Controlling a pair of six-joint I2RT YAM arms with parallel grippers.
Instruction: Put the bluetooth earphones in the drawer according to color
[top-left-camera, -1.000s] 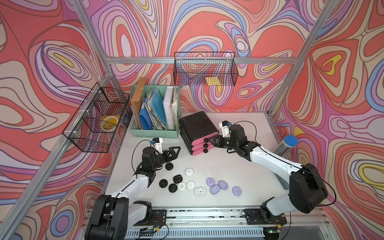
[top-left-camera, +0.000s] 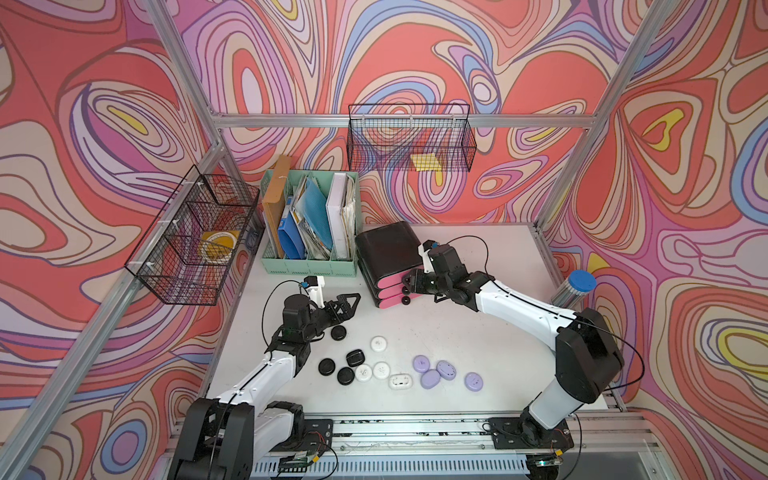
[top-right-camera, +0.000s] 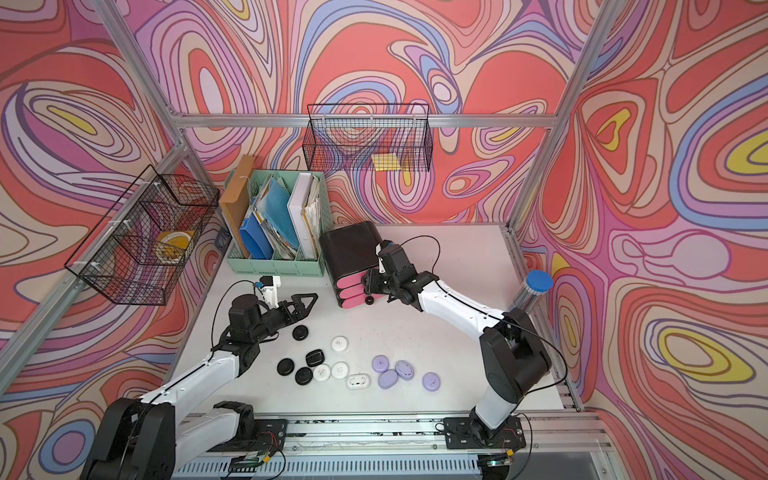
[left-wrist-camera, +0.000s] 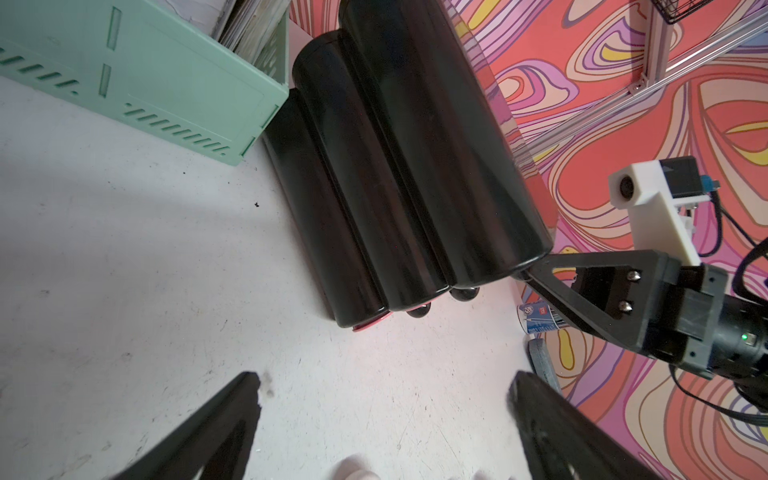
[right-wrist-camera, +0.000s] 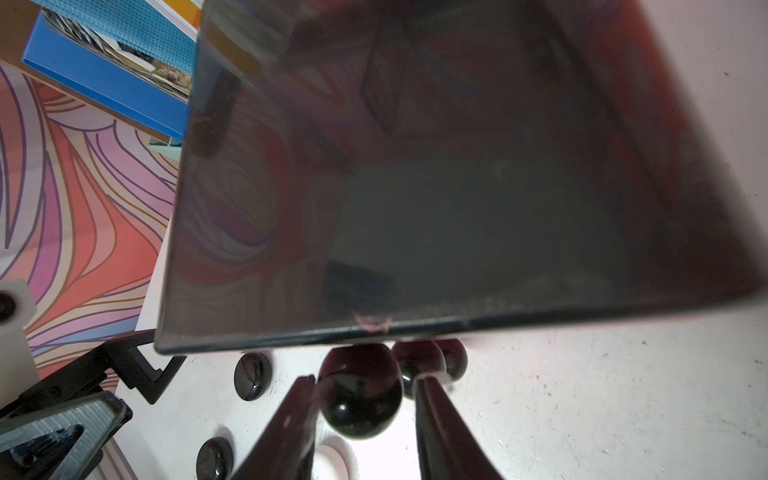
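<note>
A black cabinet (top-left-camera: 388, 244) has three pink-fronted drawers (top-left-camera: 392, 293) with black round knobs. My right gripper is at the top drawer's knob (right-wrist-camera: 358, 376), fingers either side of it, part open; whether they touch it I cannot tell. My left gripper stands open and empty left of the cabinet. Black earphone cases (top-left-camera: 345, 375), white ones (top-left-camera: 400, 381) and lilac ones (top-left-camera: 446, 369) lie across the front of the table.
A green crate (top-left-camera: 309, 266) of files stands left of the cabinet. A blue-lidded canister (top-left-camera: 582, 281) is at the right edge. The table's back right is free.
My right gripper and arm moved left toward the cabinet over the last second. The cabinet shifted slightly left, its front now turned a little differently. The left gripper is nearly still.
</note>
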